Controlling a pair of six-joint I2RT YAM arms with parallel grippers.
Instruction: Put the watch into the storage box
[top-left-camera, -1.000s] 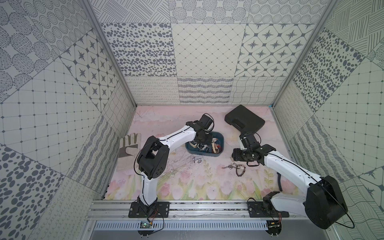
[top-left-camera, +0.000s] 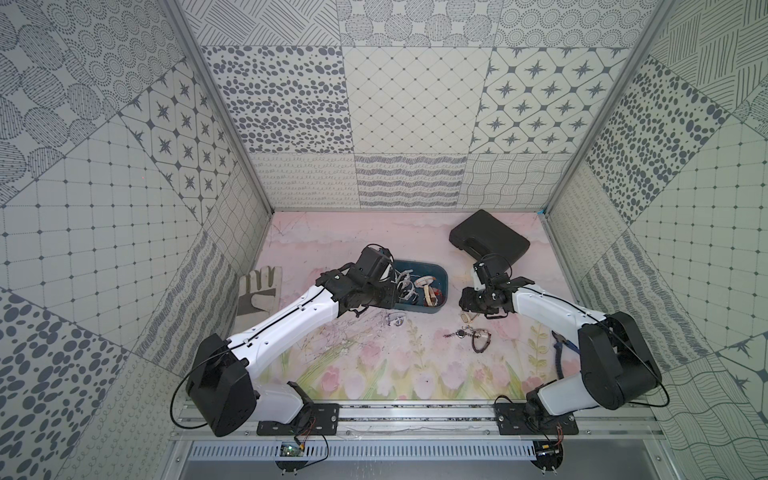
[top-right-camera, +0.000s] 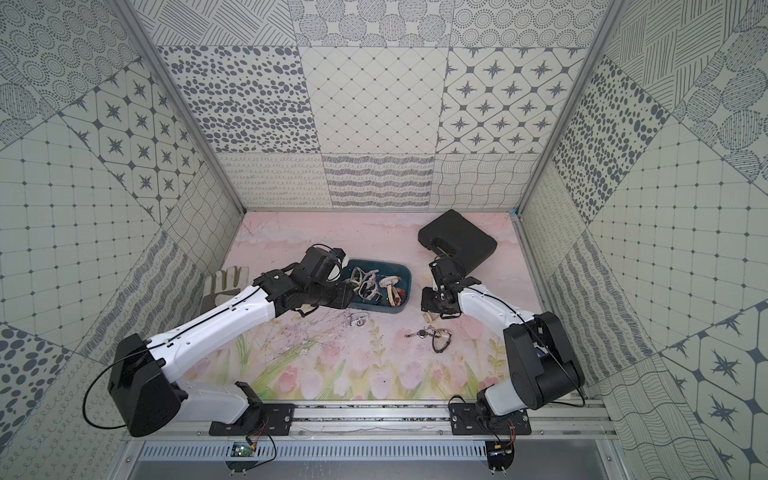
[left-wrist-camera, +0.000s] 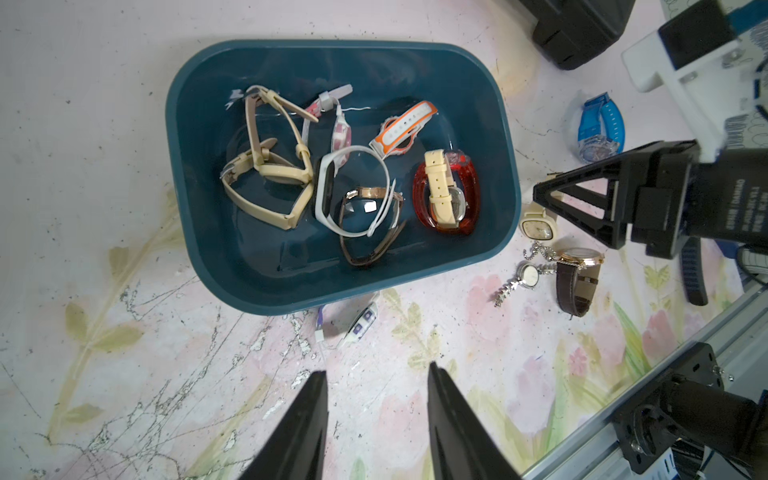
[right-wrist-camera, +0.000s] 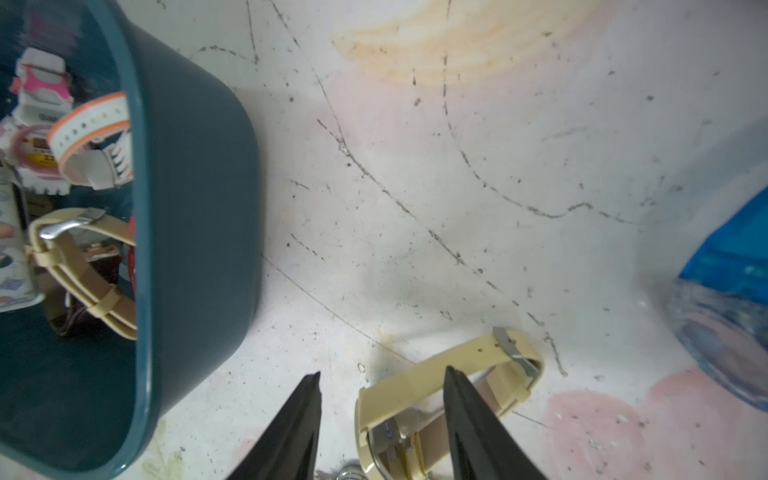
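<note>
A dark teal storage box (left-wrist-camera: 200, 272) holds several watches and bands. My left gripper is open above the table, on the near side of the box, with nothing between its fingers. My right gripper is open over a cream watch (right-wrist-camera: 416, 380) lying right of the box. Nearby lie a silver watch (left-wrist-camera: 528, 276), a brown watch (left-wrist-camera: 574, 284) and a blue watch (left-wrist-camera: 600, 132). A small translucent watch (left-wrist-camera: 360, 324) lies at the box's near side.
A black case (top-left-camera: 489, 232) lies at the back right. A pair of pliers with dark blue handles lies at the right edge. The table's back left is clear.
My left arm has drawn back leftward from over the box toward the front. My right gripper has shifted slightly back and left over the cream watch.
</note>
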